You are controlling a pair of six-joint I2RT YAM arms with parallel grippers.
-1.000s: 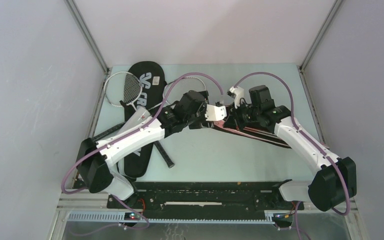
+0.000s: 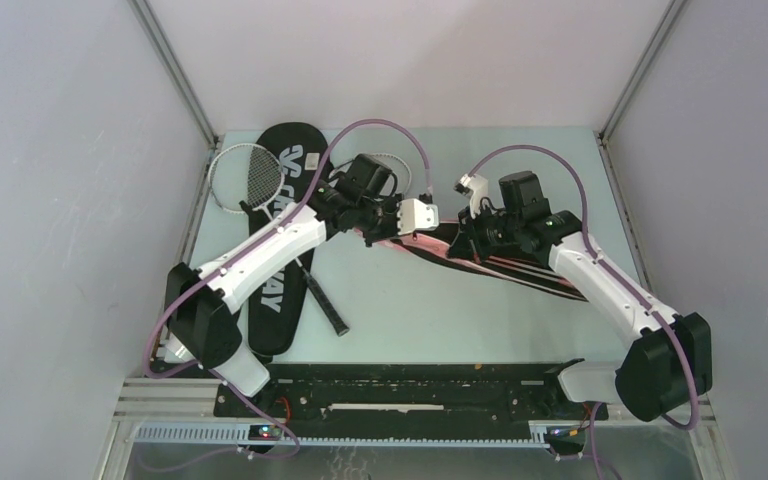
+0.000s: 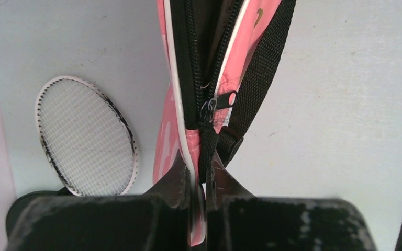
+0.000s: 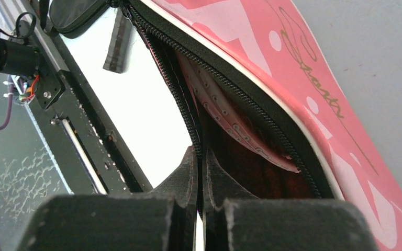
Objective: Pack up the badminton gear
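Observation:
The pink bag (image 2: 423,241) lies between my two arms, its zipped opening parted. At its tapered end, near the zipper pull (image 3: 224,100), my left gripper is shut on the pink bag. My right gripper is shut on the thin black zipper edge of the opening; the bag's interior (image 4: 256,172) shows beside it. One white-rimmed racket (image 2: 282,176) rests over the black case at the left, its dark handle (image 2: 326,306) pointing toward the front. The head of a second racket (image 3: 86,137) lies behind my left gripper, partly hidden from above.
A long black case (image 2: 278,305) with white lettering lies along the table's left side. The bag's black strap (image 3: 264,68) hangs beside its opening. Bare table (image 2: 420,320) stretches in front of the bag, up to the dark front rail (image 2: 400,380).
My left gripper has moved left, away from my right gripper, along the bag toward its tapered end. More pink shows between the two grippers. The right arm is nearly still.

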